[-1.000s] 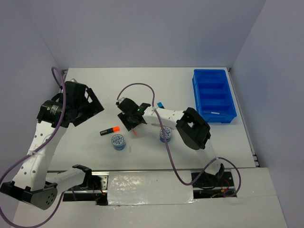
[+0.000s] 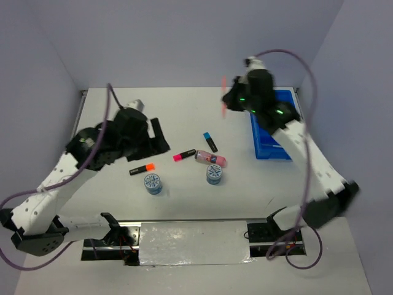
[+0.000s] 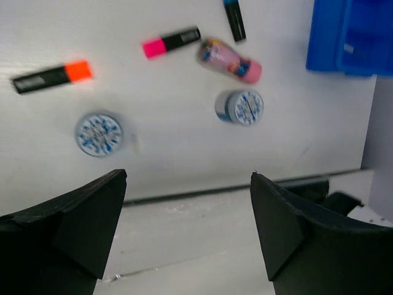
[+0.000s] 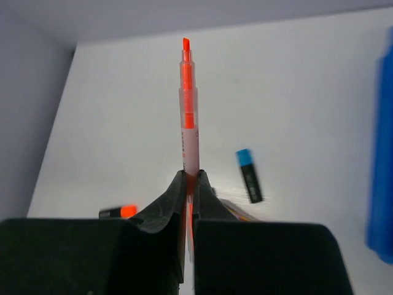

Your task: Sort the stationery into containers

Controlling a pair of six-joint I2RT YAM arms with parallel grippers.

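In the right wrist view a slim orange-and-clear pen [image 4: 190,117] stands between the fingertips of my right gripper, which is shut on it and raised off the table. From above, that pen looks blurred, just left of the blue compartmented bin [image 2: 258,144]. My left gripper is open and empty above the left side of the table. On the table lie an orange highlighter [image 2: 142,169], a pink highlighter [image 2: 184,155], a blue highlighter [image 2: 210,142] and a pink-capped bottle [image 2: 210,158]. Two round jars [image 2: 153,183] stand nearer the front.
My right arm covers part of the bin in the top view. A pale stick-like item [image 2: 274,146] lies in its front compartment. The table's back left and front right are clear. Grey walls [image 2: 344,110] close in the sides and back.
The right gripper has carried the pen from mid-table toward the back right, near the bin. My left arm shifted right.
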